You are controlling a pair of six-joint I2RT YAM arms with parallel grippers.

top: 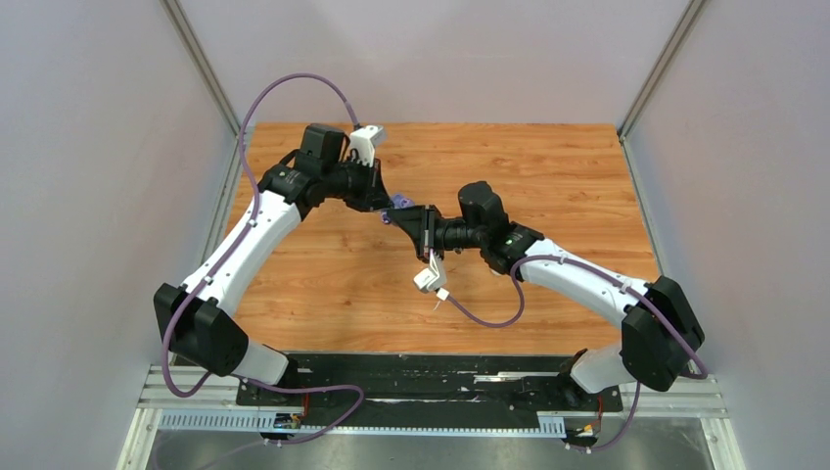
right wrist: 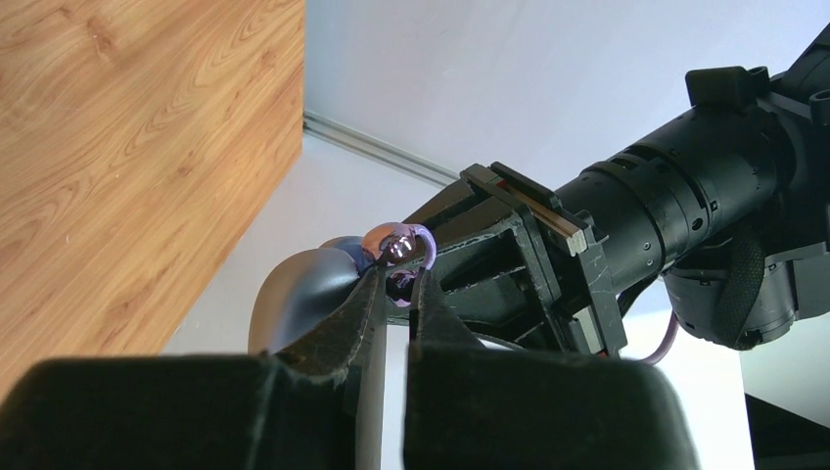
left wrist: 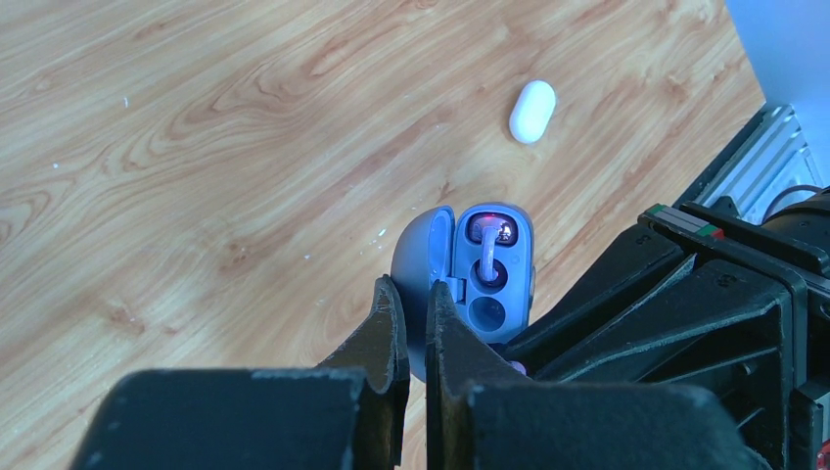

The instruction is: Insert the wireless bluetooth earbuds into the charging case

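In the left wrist view, the blue-purple charging case [left wrist: 522, 257] stands open. My left gripper is shut on its raised lid. One glossy purple earbud [left wrist: 488, 245] lies in the case's sockets at the far end; the round socket [left wrist: 486, 313] nearer me looks empty. From the right reaches my right gripper, its tips close to the case's near end and partly hidden. A glossy purple earbud [right wrist: 390, 241] with a curved band shows at the tips of my right gripper, which is shut on it; the fingers hide its lower part.
A white oval object [left wrist: 532, 112] lies alone on the wooden table [left wrist: 245, 127]. The two arms meet closely above the table's middle, the left gripper body [right wrist: 480, 250] close behind the earbud. Much of the tabletop around them is clear.
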